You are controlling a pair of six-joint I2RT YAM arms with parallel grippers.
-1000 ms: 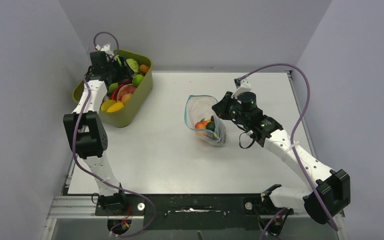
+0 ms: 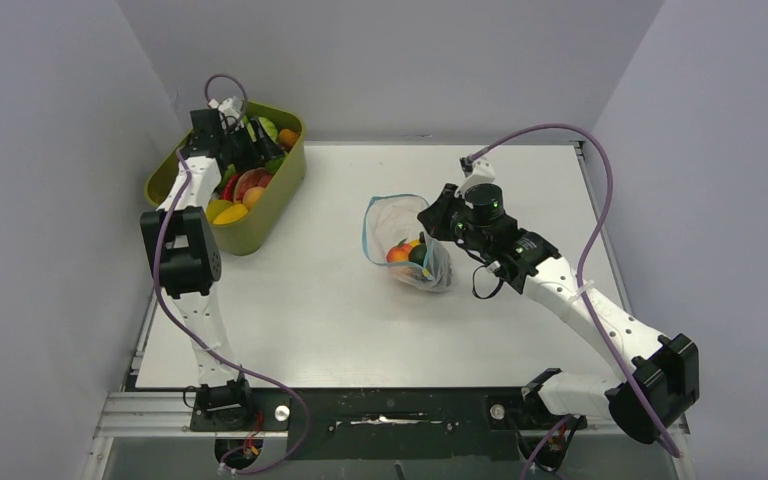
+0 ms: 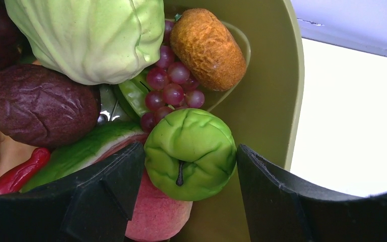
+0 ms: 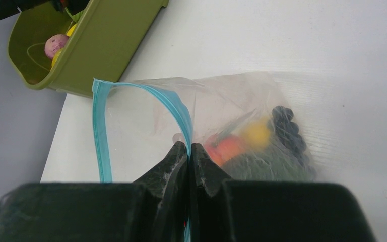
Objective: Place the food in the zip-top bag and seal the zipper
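Over the olive bin, my left gripper is open, its fingers on either side of a round green vegetable (image 3: 191, 161); whether they touch it I cannot tell. On the white table stands the clear zip bag (image 2: 390, 222), its blue-edged mouth open toward the bin. My right gripper is shut on the bag's blue zipper edge (image 4: 174, 103). Inside the bag lie red-orange food (image 4: 227, 148), a yellow piece (image 4: 256, 134), dark grapes (image 4: 287, 128) and something dark green (image 2: 418, 254).
The olive bin (image 2: 282, 190) at the back left holds more food: a pale cabbage (image 3: 90, 35), a brown potato-like piece (image 3: 209, 48), pink grapes (image 3: 174, 93) and a purple piece (image 3: 40, 103). Bare white table (image 2: 310, 320) lies between bin and bag.
My left gripper has shifted right within the bin, over the green vegetable. My right gripper, holding the bag's edge, has moved slightly left, and the bag's mouth with it.
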